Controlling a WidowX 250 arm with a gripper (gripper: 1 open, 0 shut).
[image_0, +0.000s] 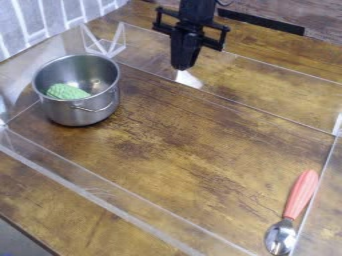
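The black gripper (187, 55) hangs at the top middle, over the back of the wooden table, shut with nothing visible between its fingers. A steel pot (94, 106) with handles stands at the left, holding a green textured object (67, 92). At the lower right lies a scoop or spoon (301, 197) with a red handle and a metal head.
The middle of the wooden table (181, 165) is clear. Clear strips or edges run along its sides. A pale patterned surface and wire shapes are at the upper left.
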